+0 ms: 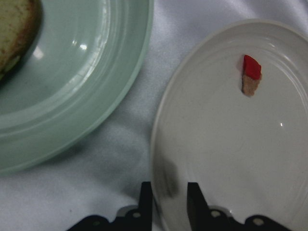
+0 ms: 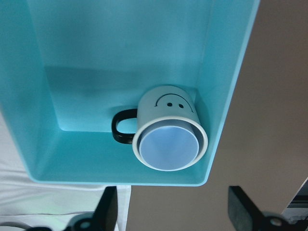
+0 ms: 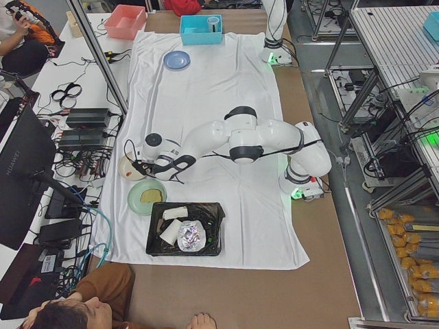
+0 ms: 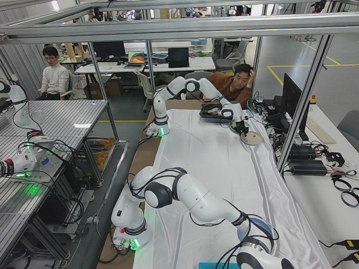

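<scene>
My left gripper hangs over the rim of a white plate [image 1: 226, 134], its fingertips a short gap apart with only rim and cloth visible there. On that plate lies a small red and brown piece [image 1: 251, 74]. Beside it is a green plate [image 1: 96, 96] holding a yellowish bread-like slice [image 1: 12, 33]. My right gripper stands open near a blue bin [image 2: 86, 43], which holds a white mug [image 2: 166, 106] with a light-blue cup [image 2: 168, 147] inside it, standing upright in the bin.
A black tray [image 3: 154, 233] with white pieces and a foil bundle [image 3: 191, 236] sits at the near end of the cloth. A blue plate [image 3: 176, 59] lies near the far end. The cloth's middle is clear beneath the left arm.
</scene>
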